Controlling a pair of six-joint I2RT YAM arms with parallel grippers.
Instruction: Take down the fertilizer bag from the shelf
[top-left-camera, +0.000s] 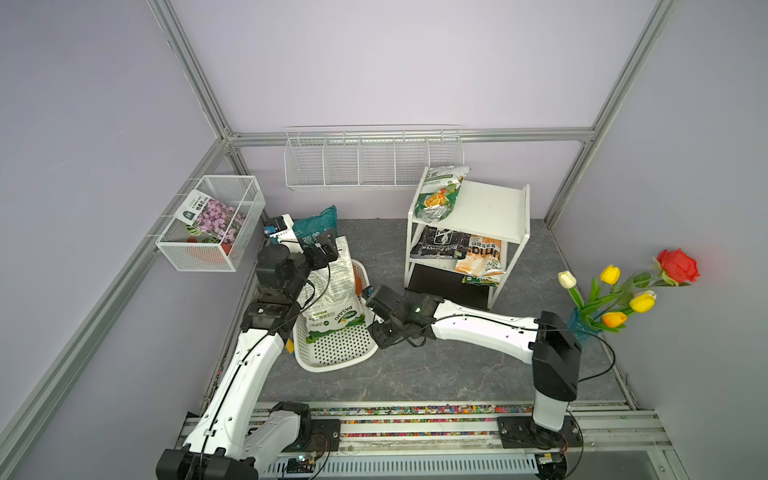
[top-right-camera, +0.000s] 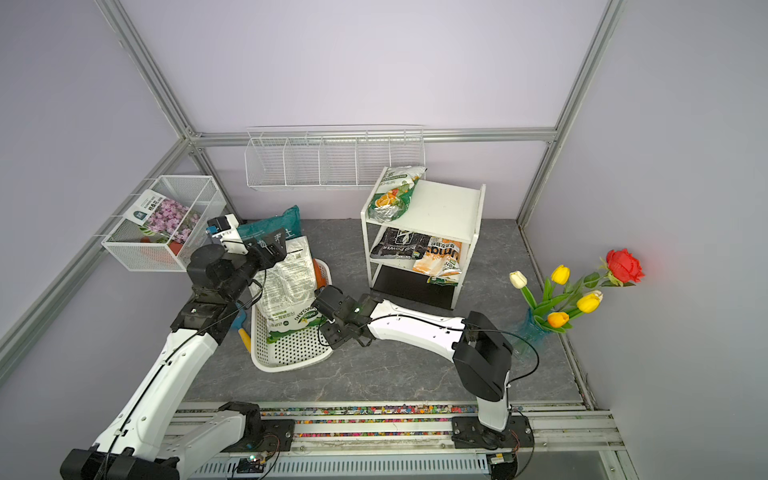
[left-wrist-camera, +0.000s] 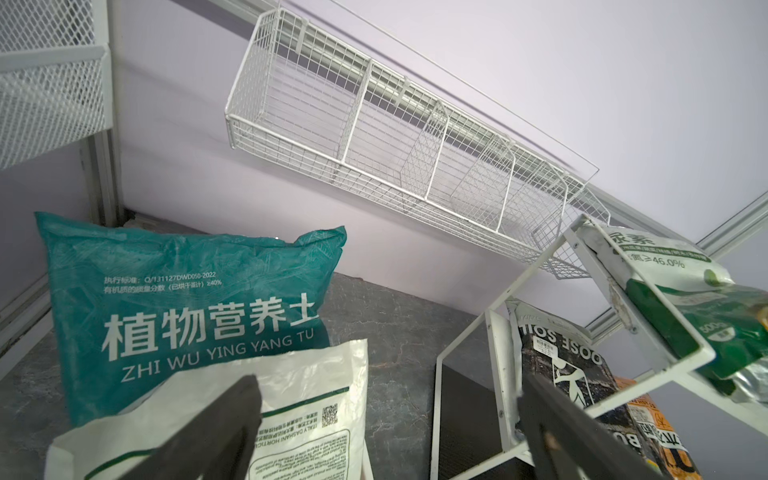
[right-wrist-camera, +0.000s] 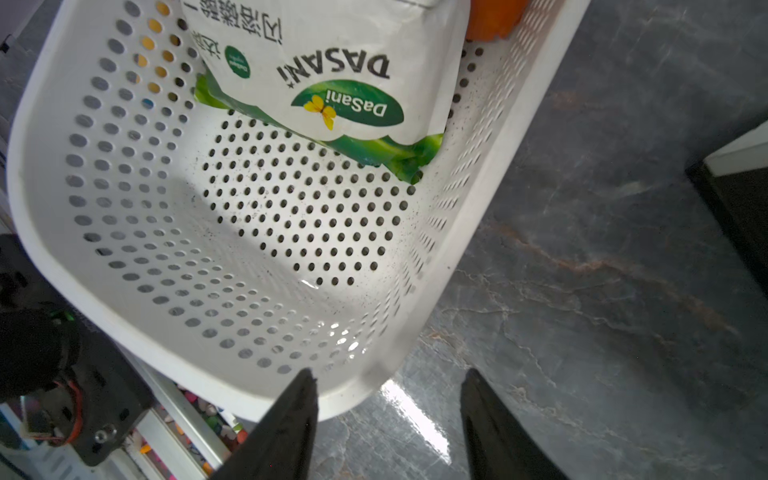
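Observation:
A green-and-white bag with an orange picture (top-left-camera: 440, 196) stands on the top left of the white shelf (top-left-camera: 489, 205). In the left wrist view that bag (left-wrist-camera: 704, 308) shows at the right edge, well away from my left gripper. Both left fingers are blurred and wide apart, with nothing held. The white DASANi bag (right-wrist-camera: 340, 76) lies in the white plastic basket (right-wrist-camera: 448, 308). My right gripper is over the basket's right front rim, its fingers apart and nothing between them.
A teal soil bag (left-wrist-camera: 188, 312) stands behind the basket. Black (top-left-camera: 438, 242) and orange-white (top-left-camera: 481, 256) bags lie on the lower shelf level. The wire rack (top-left-camera: 374, 162) on the wall is empty. Flowers (top-left-camera: 612, 292) stand at right; grey tabletop lies clear between basket and shelf.

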